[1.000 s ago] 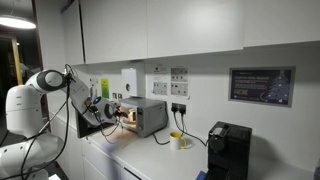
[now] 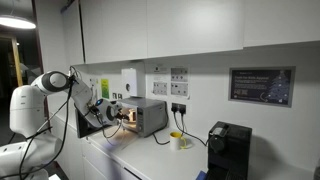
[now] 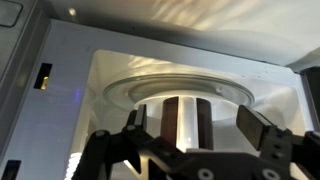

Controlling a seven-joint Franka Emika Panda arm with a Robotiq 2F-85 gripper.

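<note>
At the open, lit front of the grey microwave (image 2: 153,117), my gripper (image 2: 121,112) appears small and partly hard to make out. In the wrist view the gripper stands open, its dark fingers left and right of a white upright object with brown bands (image 3: 187,122). That object may be a cup; its lower part is hidden by the gripper. Whether the fingers touch it I cannot tell. Behind it lies a round clear plate (image 3: 178,87) within the pale microwave interior.
A yellow and white mug (image 2: 177,141) stands on the white counter (image 2: 150,155), right of the microwave. Farther right is a black coffee machine (image 2: 229,150). Interior walls flank the gripper closely. Cabinets hang above, and the counter's middle is mostly clear.
The arm has shifted slightly in the exterior view, its wrist part now a little lower and to the right. The microwave and mug have stayed put.
</note>
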